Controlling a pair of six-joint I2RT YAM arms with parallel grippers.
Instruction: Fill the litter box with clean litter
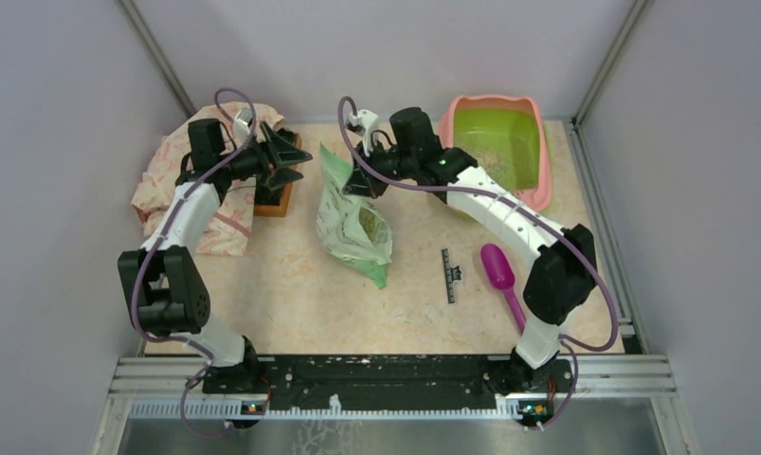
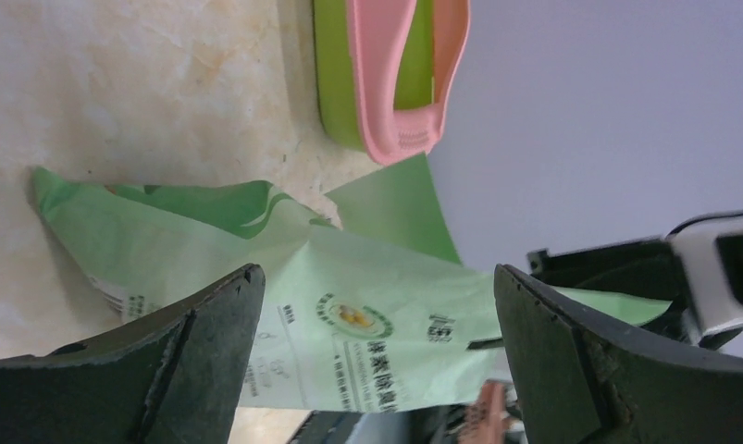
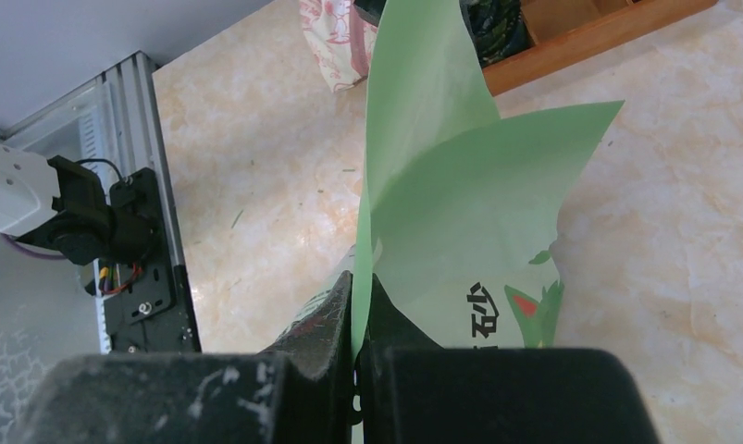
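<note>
The pale green litter bag (image 1: 348,237) stands in the table's middle, its mouth gaping toward the right with litter inside. My right gripper is shut on the upper edge of the bag (image 3: 460,222), pinching the thin green film. My left gripper (image 1: 291,159) stands open left of the bag, which shows between its fingertips in the left wrist view (image 2: 349,333). The pink and green litter box (image 1: 495,142) is at the back right, with some grains on its floor. A magenta scoop (image 1: 499,270) lies at the front right.
A wooden tray (image 1: 272,209) and a pink patterned cloth (image 1: 158,190) lie at the back left, partly under the left arm. A small black tool (image 1: 449,277) lies right of the bag. The front left of the table is clear.
</note>
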